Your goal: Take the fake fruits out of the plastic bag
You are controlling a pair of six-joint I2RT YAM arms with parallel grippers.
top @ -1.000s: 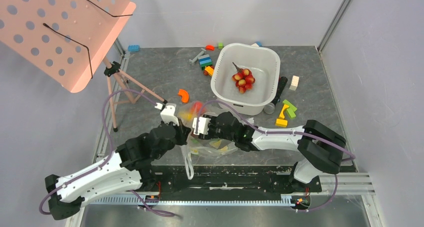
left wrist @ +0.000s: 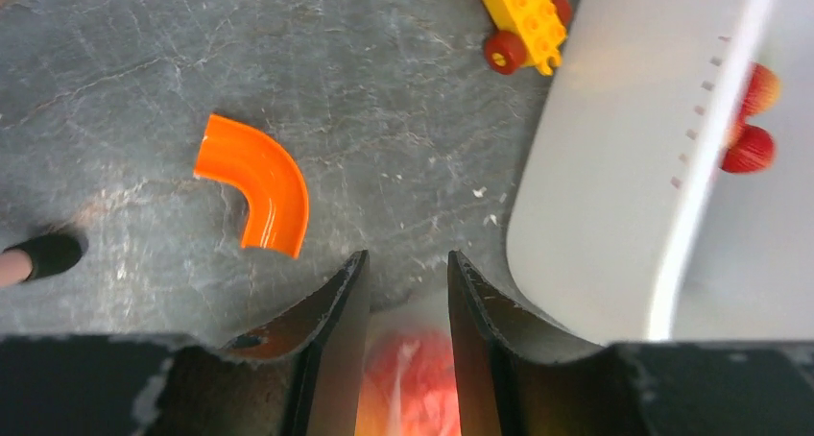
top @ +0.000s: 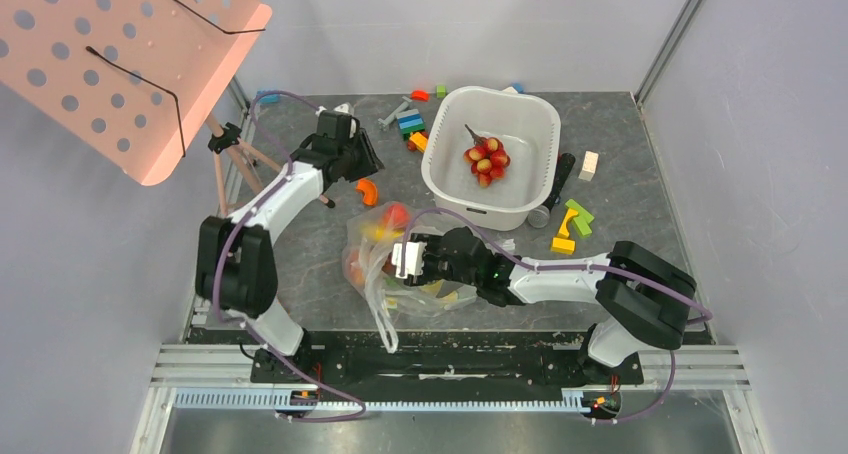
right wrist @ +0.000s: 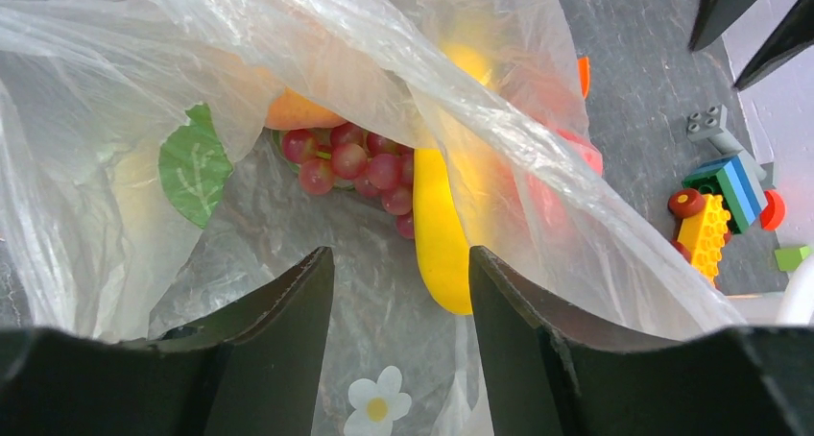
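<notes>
A translucent plastic bag point(top: 365, 279) lies at front centre. In the right wrist view it holds an orange fruit point(right wrist: 302, 111), red grapes point(right wrist: 384, 172), a long yellow fruit point(right wrist: 437, 234), a green leaf point(right wrist: 192, 162) and something reddish behind the plastic. My right gripper is open over the bag's mouth, nothing visibly held. My left gripper is open, above and behind the bag near the orange curved piece point(left wrist: 278, 201); red fruit under plastic shows below its fingers.
A white bin point(top: 545, 144) with red fruit stands behind the bag. Toy bricks and tools lie around it. A pink perforated stand point(top: 130, 64) rises at the back left. The right floor edge is clear.
My left arm has swung up and back from the bag's front left toward the back left, uncovering the bag's left side. The right arm has barely moved.
</notes>
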